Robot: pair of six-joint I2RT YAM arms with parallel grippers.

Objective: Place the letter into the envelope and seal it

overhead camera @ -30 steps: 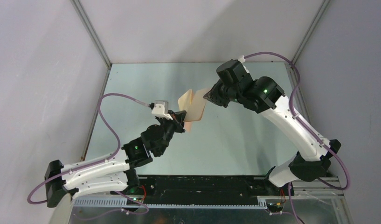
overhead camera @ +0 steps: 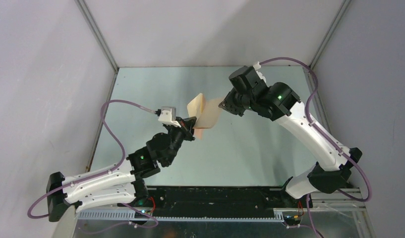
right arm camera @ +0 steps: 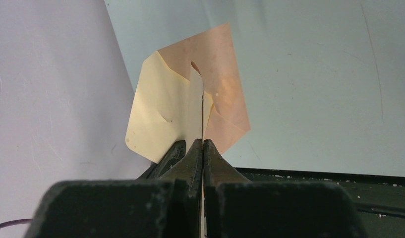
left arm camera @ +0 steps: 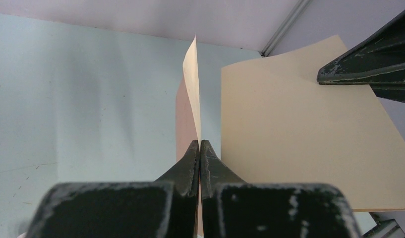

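My left gripper is shut on the envelope (left arm camera: 186, 116), which stands up almost edge-on from between its fingertips in the left wrist view. My right gripper pinches the letter (right arm camera: 195, 106), seen as a narrow upright strip in the right wrist view. Behind that strip spreads the envelope (right arm camera: 225, 74) with its cream flap (right arm camera: 155, 109) standing open. The letter (left arm camera: 299, 129) shows its broad tan face in the left wrist view, right of the envelope. From above, letter (overhead camera: 210, 114) and envelope (overhead camera: 194, 106) overlap; whether the letter's edge is inside is hidden.
Both papers are held above a pale blue table (overhead camera: 240, 158), otherwise clear. Walls enclose it at the back and sides. A finger (right arm camera: 171, 154) of my left gripper is close to the letter's lower part in the right wrist view.
The right gripper and letter have shifted slightly, the letter's angle changing. My left gripper has drifted a little left with the envelope.
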